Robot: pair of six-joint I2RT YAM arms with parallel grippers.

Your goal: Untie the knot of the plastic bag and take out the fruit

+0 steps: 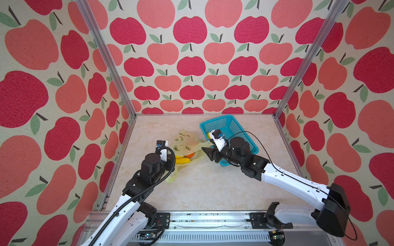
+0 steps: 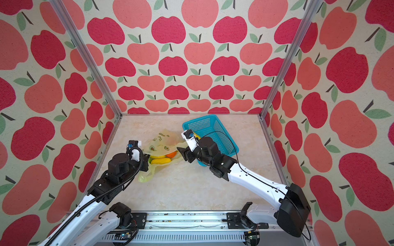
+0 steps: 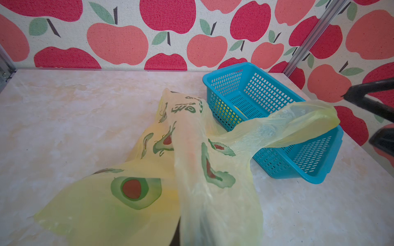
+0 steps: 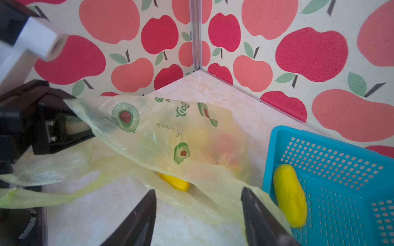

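The pale yellow avocado-print bag (image 1: 184, 141) lies spread on the table with yellow fruit (image 2: 161, 161) and an orange one (image 2: 171, 155) showing beneath its film. Over the bag's left part is my left gripper (image 2: 139, 155), shut, with bag film by its fingers. My right gripper is open at the bag's right end, the film sloping down between and behind its fingers, none visibly gripped. In the right wrist view a yellow fruit (image 4: 289, 192) lies inside the blue basket.
The blue basket (image 3: 316, 172) stands at the back right, beside the bag. The table (image 1: 209, 188) is clear at the front and at the back left. Patterned walls bound the space.
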